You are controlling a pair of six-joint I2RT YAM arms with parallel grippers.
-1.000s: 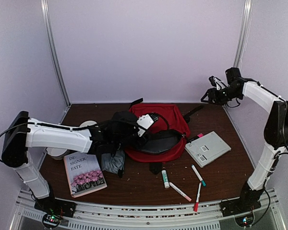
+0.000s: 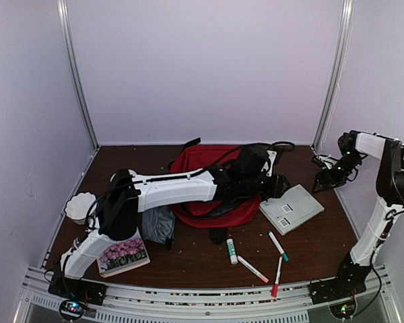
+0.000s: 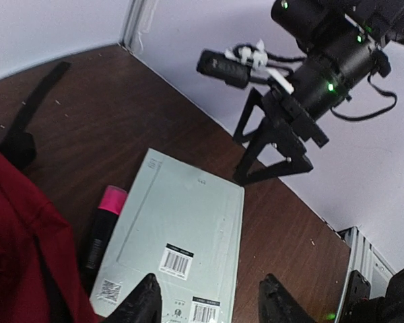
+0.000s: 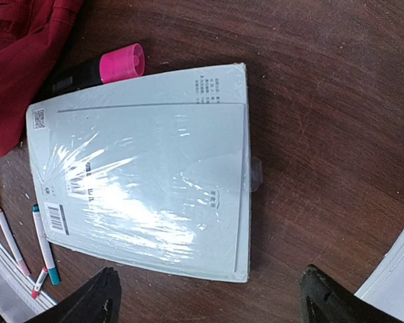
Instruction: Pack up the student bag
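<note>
The red bag (image 2: 195, 159) lies mid-table with the left arm stretched across it. To its right rests a pale, film-wrapped book (image 2: 297, 210), flat on the table. Close to the bag-side edge of this book, my left gripper (image 2: 277, 187) hangs above it, fingers apart and empty. A black marker with a pink cap (image 4: 120, 64) lies between book and bag in the right wrist view. My right gripper (image 2: 320, 180) is open beyond the book's right side; its fingers (image 4: 323, 296) are wide apart, with bare table between them.
Several markers, one of them red-capped (image 2: 276, 277), lie along the front. A grey pouch (image 2: 158, 225) sits left of the bag, and a flower-covered book (image 2: 124, 256) is partly under the left arm. A white round container (image 2: 80, 206) stands far left.
My left gripper has swung right from over the bag to the pale book, its arm now covering the bag's opening. The right gripper has come down and to the right.
</note>
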